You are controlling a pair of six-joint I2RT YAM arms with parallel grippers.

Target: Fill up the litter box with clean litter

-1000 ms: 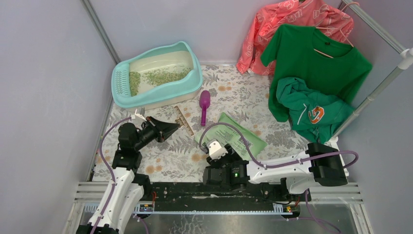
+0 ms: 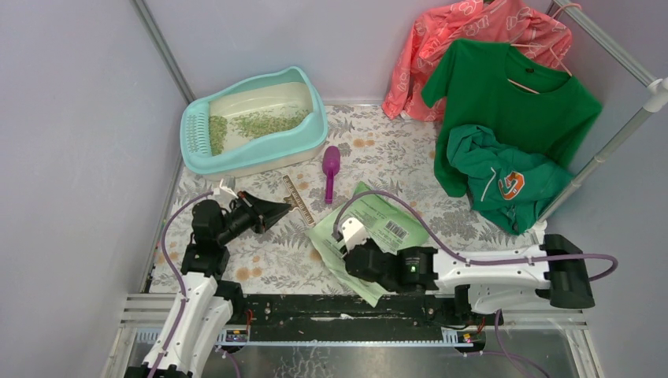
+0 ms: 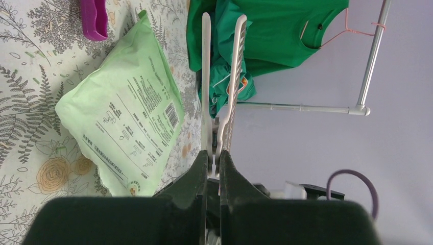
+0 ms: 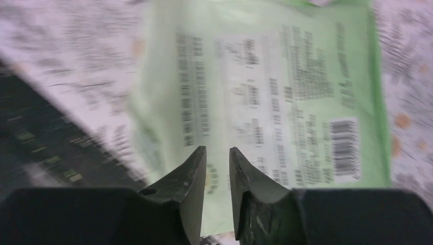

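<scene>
The litter box (image 2: 307, 134) stands at the back left, pale green litter (image 2: 260, 124) thinly over part of its floor. The green litter bag (image 2: 378, 213), also the bag (image 3: 127, 112) in the left wrist view, lies on the table. My left gripper (image 2: 283, 207) is shut on a pale comb-like strip, upright between its fingers. My right gripper hangs over the bag, fingertips close together; nothing is between them. A purple scoop (image 2: 331, 161) lies right of the box.
Green clothes (image 2: 512, 102) and a pink garment (image 2: 417, 55) hang from a metal rail at the right. Patterned table surface shows between box and scoop and in front of the left gripper. Walls bound the back and sides.
My right arm has shifted right and its gripper has moved over the bag, exposing more of the bag's lower part. The left arm has not visibly moved.
</scene>
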